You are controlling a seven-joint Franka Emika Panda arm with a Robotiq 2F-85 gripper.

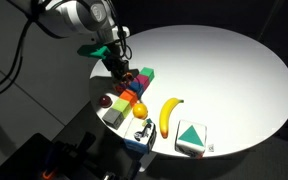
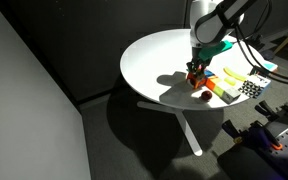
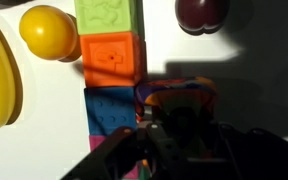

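Observation:
A small multicoloured object, orange with yellow and blue, stands on the white table beside a row of blocks. My gripper is down at this object, its dark fingers close around the near part. Shadow hides how firmly they touch it, and the object's lower part is covered. In exterior view 1 the gripper is low at the left side of the table, next to the blocks. The row holds a green block, an orange block, a blue block and a pink one.
A yellow banana and an orange fruit lie on the other side of the row. A dark red fruit sits near the table's edge. A white box with a green triangle stands farther off. Much of the round table is bare.

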